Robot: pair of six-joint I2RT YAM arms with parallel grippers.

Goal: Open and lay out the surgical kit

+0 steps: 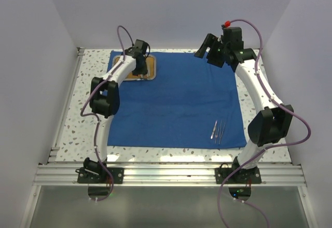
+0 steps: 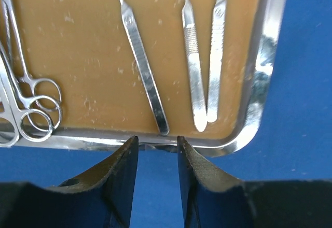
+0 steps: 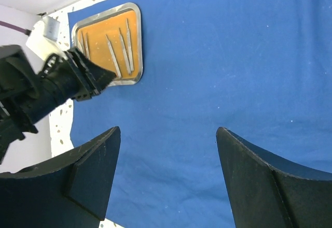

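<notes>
The metal-rimmed tray [image 1: 154, 68] lies at the back left of the blue cloth. In the left wrist view it holds scissor-like instruments [image 2: 21, 116], a straight instrument [image 2: 144, 67] and two slim handled tools [image 2: 193, 67]. My left gripper hangs over the tray's near edge, its fingers a little apart and empty. My right gripper [image 1: 206, 46] is raised over the back right of the cloth, fingers apart with nothing between them.
Several slim instruments [image 1: 218, 132] lie in a row at the cloth's front right. The middle of the blue cloth [image 1: 171, 103] is clear. Walls stand at back and sides.
</notes>
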